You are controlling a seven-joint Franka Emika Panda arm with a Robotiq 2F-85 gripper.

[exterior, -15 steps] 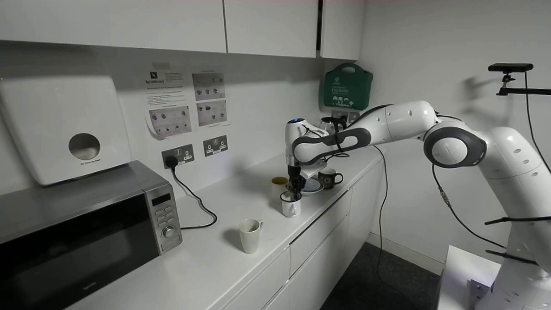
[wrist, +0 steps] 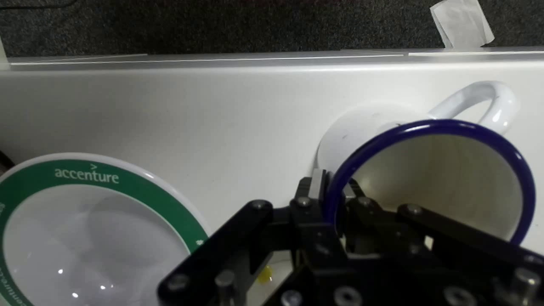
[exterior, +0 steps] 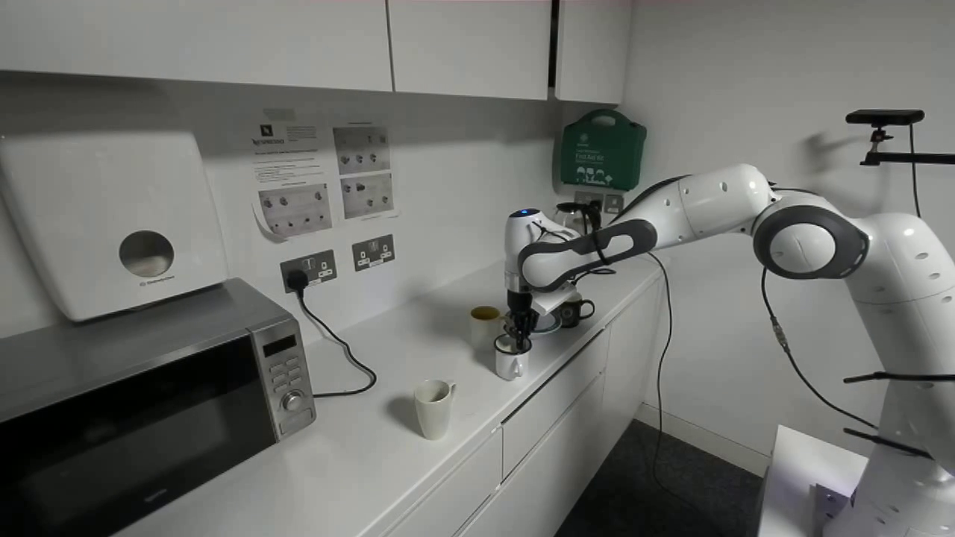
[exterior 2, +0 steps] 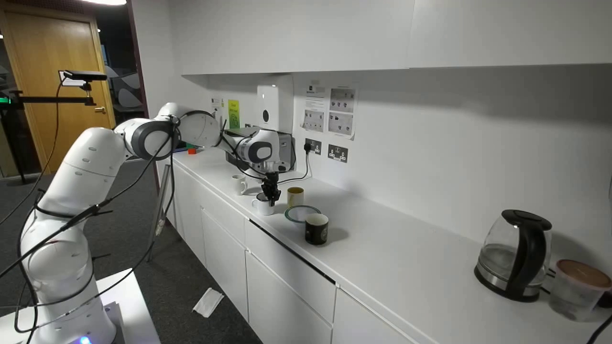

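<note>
A white mug with a dark blue rim (wrist: 521,168) fills the right of the wrist view, its handle pointing toward the counter's front edge. My gripper is shut on the mug's rim, one finger inside and one outside. In exterior view 1 the same white mug (exterior: 511,362) is upright at the counter's front, below my gripper (exterior: 520,340). Whether its base touches the counter cannot be told. Beside it lies a green-banded white bowl (wrist: 97,165).
A yellow-lined mug (exterior 2: 295,197) stands behind the held mug, and a black mug (exterior 2: 316,229) beyond the bowl. A tall white mug (exterior: 433,410) stands nearer the microwave (exterior: 286,385). The kettle (exterior 2: 510,258) is farther along; counter between it and the black mug is free.
In exterior view 1 my gripper and the white mug have moved slightly right, toward the counter's front edge. The other mugs have stayed in place.
</note>
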